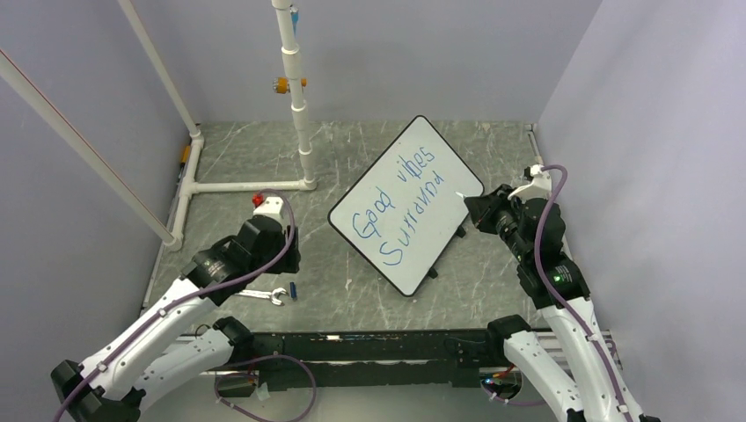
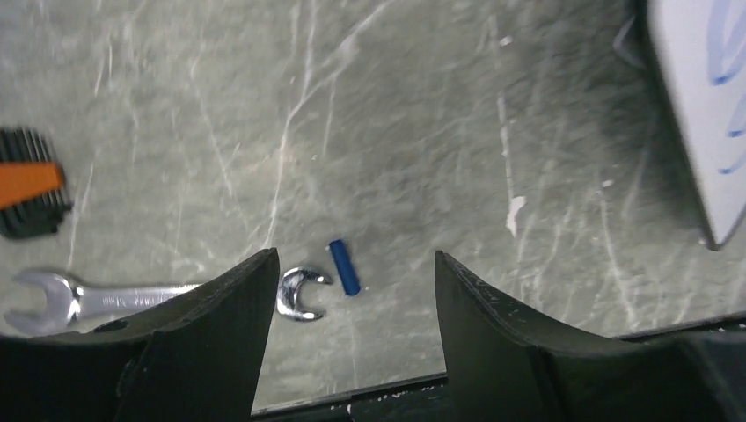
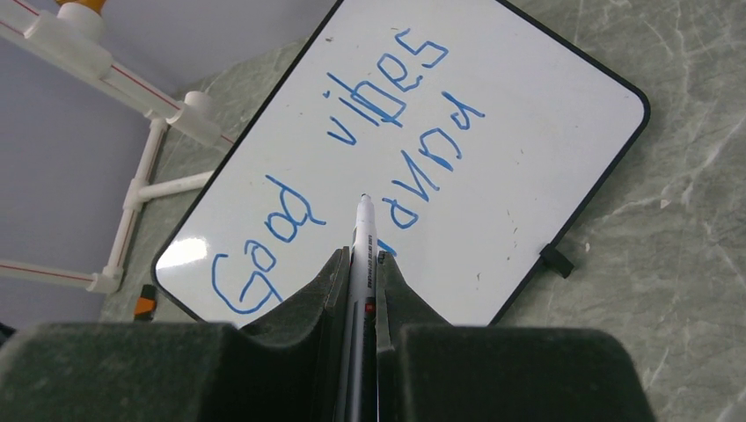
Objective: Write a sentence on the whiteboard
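The whiteboard [image 1: 406,211] lies slanted on the table, with "Good vibes" and a second word like "Surround" in blue. My right gripper is shut on a white marker [image 3: 364,230], whose uncapped tip points away from the fingers; in the top view it is at the board's right edge. Left of the board, my left gripper hangs over the table, fingers apart and nothing between them. Below it in the left wrist view lies a small blue cap [image 2: 344,267] beside the wrench.
A metal wrench [image 2: 132,299] lies near the front edge, and a black and orange object [image 2: 28,183] lies farther left. White pipes [image 1: 246,186] stand at the back left. Small black feet [image 3: 556,260] stick out from the board's lower right edge.
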